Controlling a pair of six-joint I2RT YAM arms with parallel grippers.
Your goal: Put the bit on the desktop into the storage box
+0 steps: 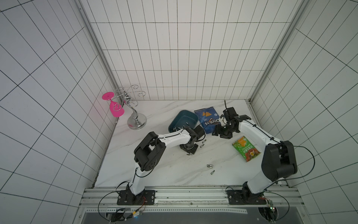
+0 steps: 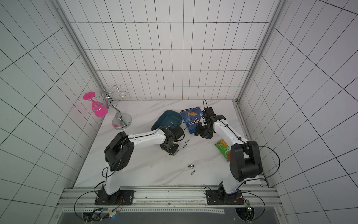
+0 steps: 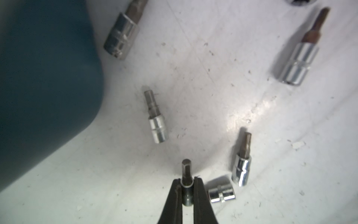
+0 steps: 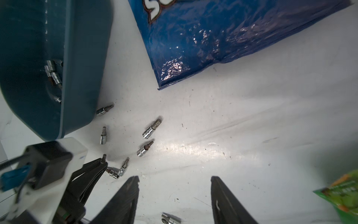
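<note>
A small silver bit (image 3: 187,192) with a dark tip is pinched in my left gripper, which is shut on it just above the desktop. More bits lie loose around it: one bit (image 3: 155,121) nearer the box, another bit (image 3: 242,162) with a short bit (image 3: 221,193) beside it, and a larger bit (image 3: 301,56) farther off. The teal storage box (image 4: 83,71) stands close by, with several bits (image 4: 54,72) inside. My right gripper is open over bare desktop, nothing between its fingers.
Right of the box lies a blue chip bag (image 4: 208,41). A green snack bag (image 1: 246,148) rests at the right. More loose bits (image 1: 210,166) lie toward the front. A metal stand with a pink glass (image 1: 116,109) occupies the left back.
</note>
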